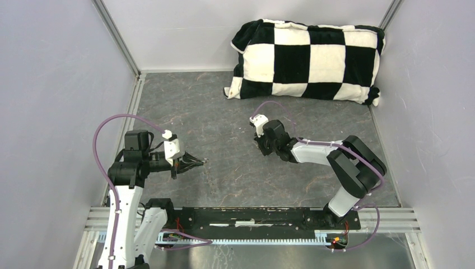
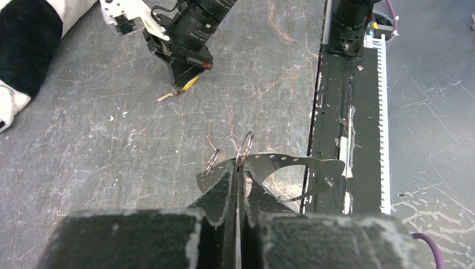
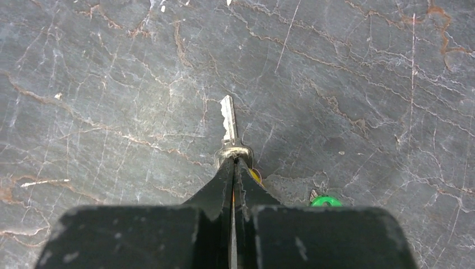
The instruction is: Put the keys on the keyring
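Note:
The keyring (image 2: 245,147), a thin set of metal loops, stands out from the tips of my left gripper, which is shut on it. In the top view this left gripper (image 1: 202,162) is over the left half of the table. My right gripper is shut at table level, its tips over the head of a silver key (image 3: 229,120). The key's head shows flat and wider than the shut fingers; nothing is visible between them. A yellow piece (image 3: 255,174) peeks out beside these fingers. Farther right lies a green-headed key (image 3: 327,200), partly hidden by the gripper.
A curved metal piece with holes (image 2: 323,166) shows around the left fingertips; I cannot tell what it is. A checkered pillow (image 1: 307,60) lies at the back. Bare table separates the two grippers.

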